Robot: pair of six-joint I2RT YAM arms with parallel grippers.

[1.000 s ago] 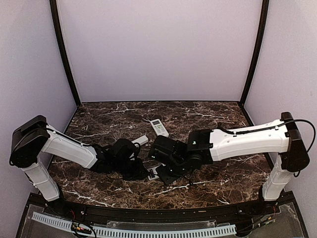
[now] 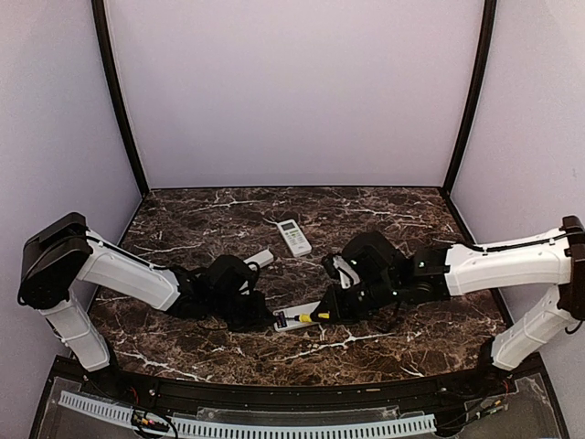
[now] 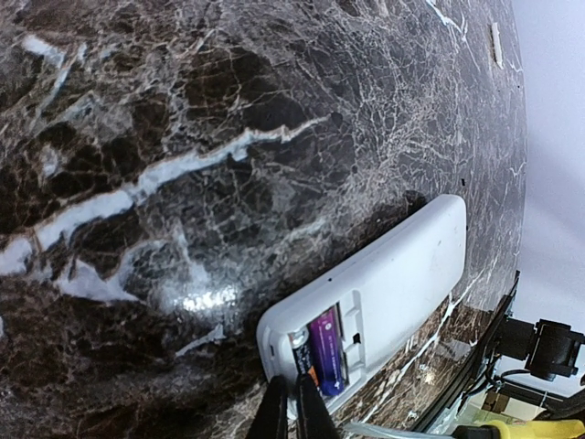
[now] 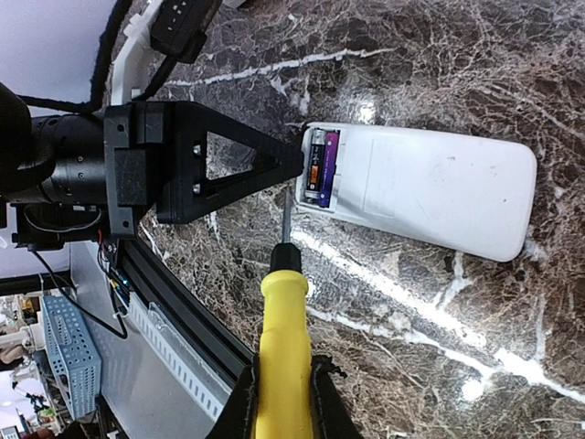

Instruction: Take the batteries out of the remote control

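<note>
The white remote [image 4: 439, 192] lies back-up, battery bay open, holding a purple battery [image 4: 326, 169] and a dark battery with orange [image 4: 314, 169]. My left gripper is shut at the remote's bay end, bracing it from the side; whether it grips the casing is hard to see. My right gripper is shut on a yellow-handled screwdriver [image 4: 283, 311], whose metal shaft points at the bay end, near the left fingertips. In the top view both grippers meet around the remote at the front middle.
A second remote [image 2: 294, 238], buttons up, lies at the back middle, with a white piece [image 2: 260, 259] left of it, probably a cover or case. The back right of the marble table [image 2: 366, 201] is clear. White walls enclose the sides and back.
My right arm has shifted to the right over the last second, bringing the screwdriver and more of the remote into sight in the top view. The left arm has stayed still.
</note>
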